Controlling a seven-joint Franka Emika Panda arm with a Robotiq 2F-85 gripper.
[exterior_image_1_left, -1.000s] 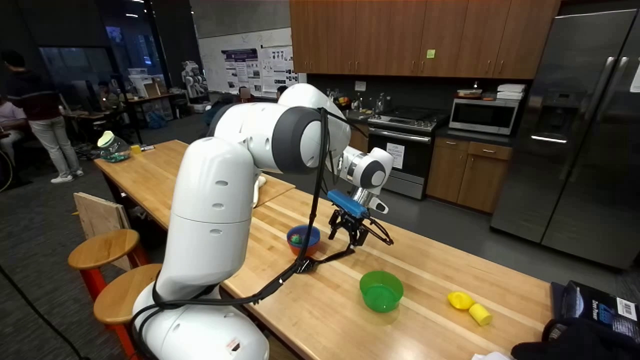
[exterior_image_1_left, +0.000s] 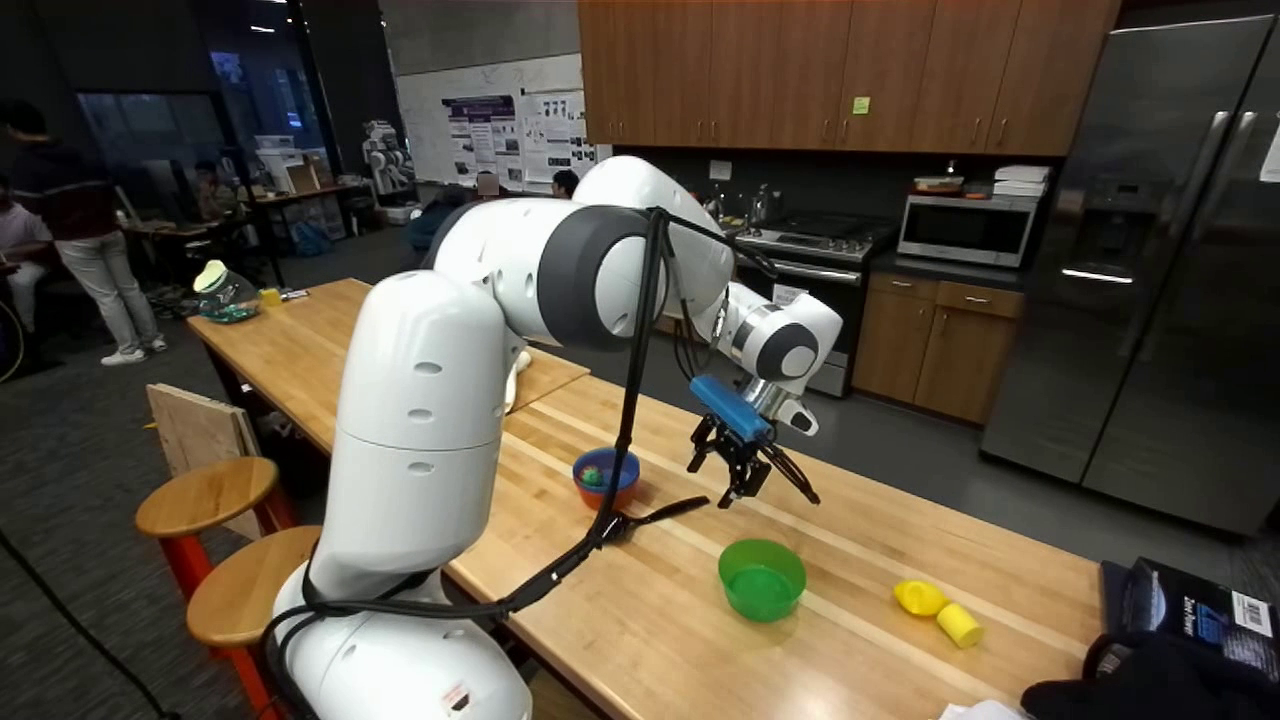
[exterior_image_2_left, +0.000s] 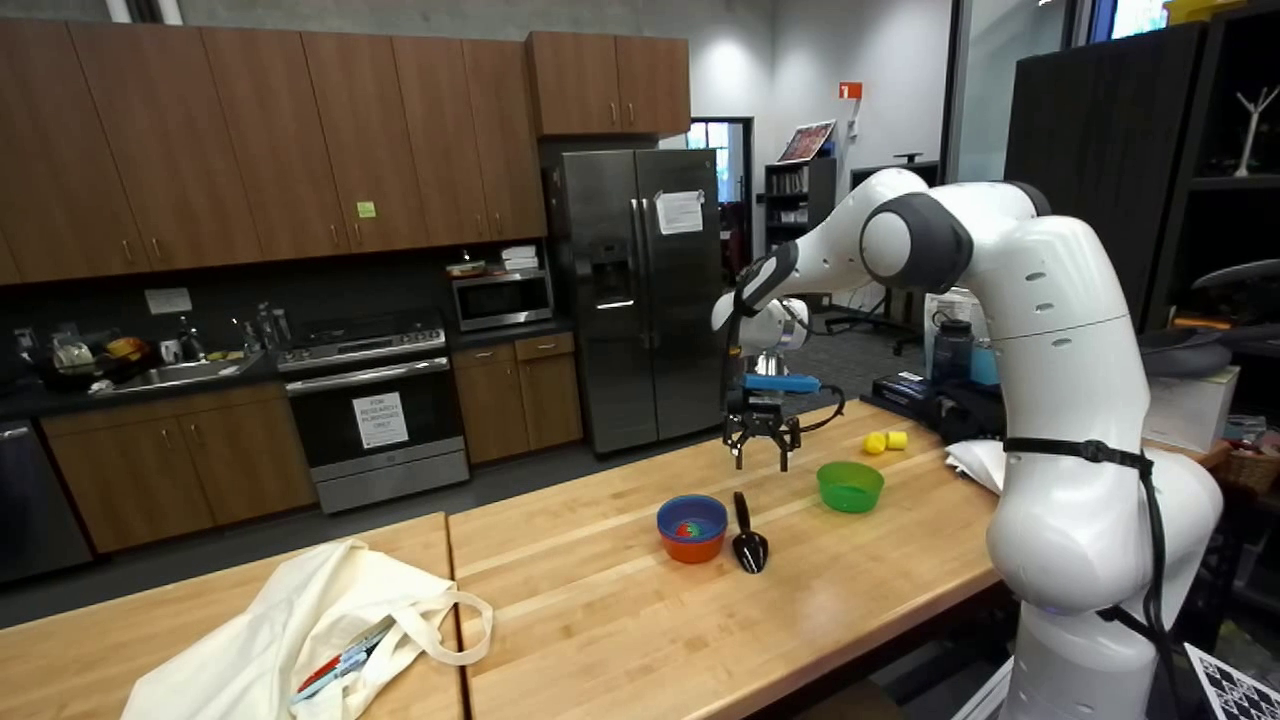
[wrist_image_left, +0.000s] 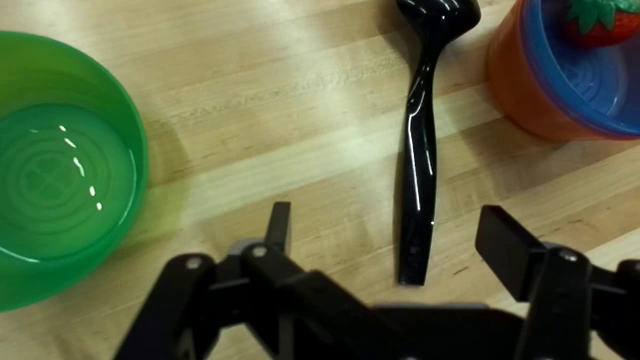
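My gripper stands open above the wooden table, nothing held between its fingers. Below it in the wrist view lies a black spoon (wrist_image_left: 420, 150), its handle end between the two fingers in the picture and its bowl pointing away. To the left is an empty green bowl (wrist_image_left: 139, 174). At the upper right, a blue bowl (wrist_image_left: 528, 48) sits inside an orange one (wrist_image_left: 510, 78), with a red strawberry (wrist_image_left: 600, 36) in it. Exterior view 2 shows the gripper (exterior_image_2_left: 762, 462) behind the spoon (exterior_image_2_left: 750, 548), raised off the tabletop.
Two yellow objects (exterior_image_1_left: 921, 598) lie on the table beyond the green bowl. A cream tote bag (exterior_image_2_left: 288, 624) with pens rests on the adjoining table. Dark bags (exterior_image_1_left: 1152, 672) crowd the far end. Bare tabletop surrounds the bowls.
In exterior view 1 the gripper has shifted right and slightly down, away from the nested bowls and nearer the green bowl. Spoon, bowls and yellow objects lie where they were.
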